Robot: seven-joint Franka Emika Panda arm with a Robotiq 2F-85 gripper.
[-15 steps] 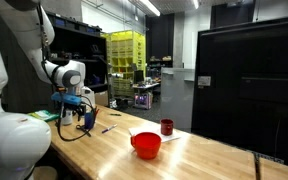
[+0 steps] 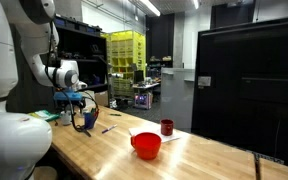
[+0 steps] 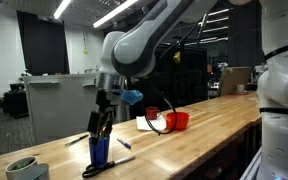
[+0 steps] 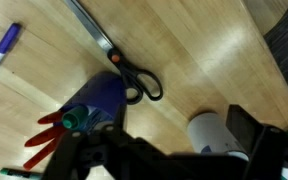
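Low over the table hangs my gripper, its two dark fingers wide apart in the wrist view with nothing between them. A blue cup (image 4: 107, 92) stands beside the left finger, holding a green-capped marker (image 4: 76, 117) and red-handled scissors (image 4: 46, 135). Loose black-handled scissors (image 4: 134, 78) lie flat next to that cup. Near the right finger sits a grey-white cup (image 4: 212, 130), partly covered by the gripper. In exterior view 2 the blue cup (image 3: 99, 150) appears just below my gripper (image 3: 101, 128); whether they touch is unclear.
A purple-white marker (image 4: 2, 50) lies at the wrist view's upper left. Farther along the table are a red bowl (image 2: 146, 145) and a dark red mug (image 2: 166, 127). The table's right part (image 2: 204, 160) is largely bare.
In exterior view 1 the arm's upper part has shifted to the right, with the gripper still near the blue cup. Objects on the table look unmoved.
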